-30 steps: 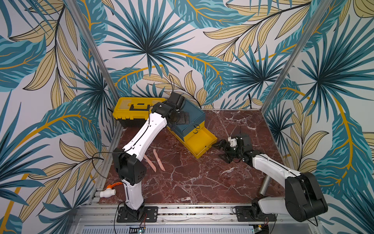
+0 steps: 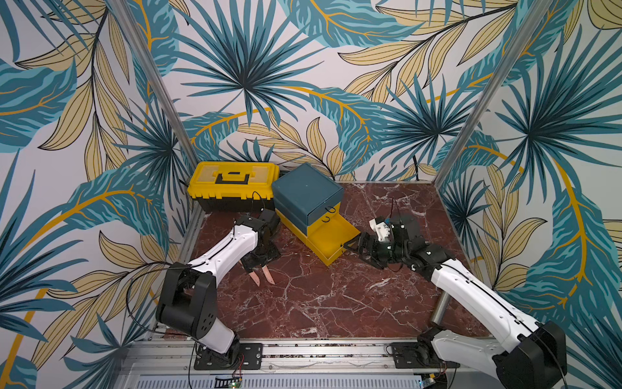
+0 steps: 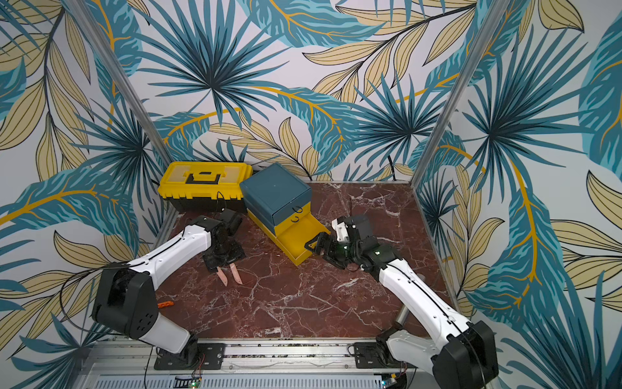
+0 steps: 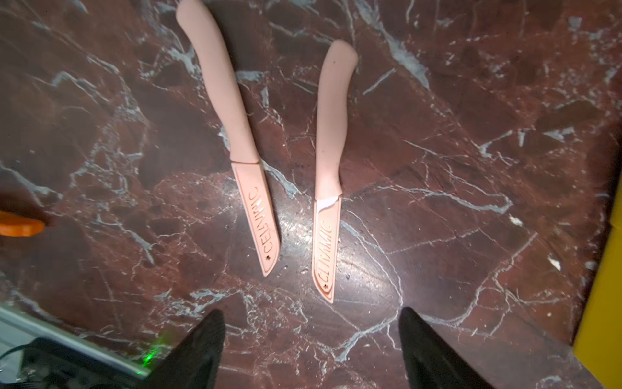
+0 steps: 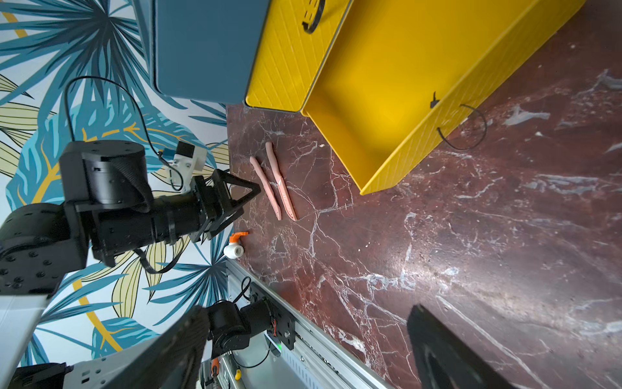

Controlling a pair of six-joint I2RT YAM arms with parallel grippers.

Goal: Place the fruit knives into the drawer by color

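Two pink fruit knives lie side by side on the marble table: one knife (image 4: 223, 90) to the left and another knife (image 4: 331, 123) to its right in the left wrist view, both with pink blade covers. Above them hovers my left gripper (image 2: 262, 258), its fingers apart and empty; in its wrist view the gripper frames bare table beyond the blade tips. The yellow drawer (image 5: 382, 84) of the blue cabinet (image 2: 307, 191) is pulled out and looks empty. At the drawer's front right corner, my right gripper (image 2: 362, 253) stands open, holding nothing.
A yellow toolbox (image 2: 233, 180) stands at the back left against the cabinet. An orange-handled white valve (image 5: 234, 246) sits by the table's left front edge. The front middle of the table is clear.
The left arm has swung from over the cabinet down and forward to above the knives. My right gripper has shifted slightly left, closer to the drawer front. The knives lie unmoved.
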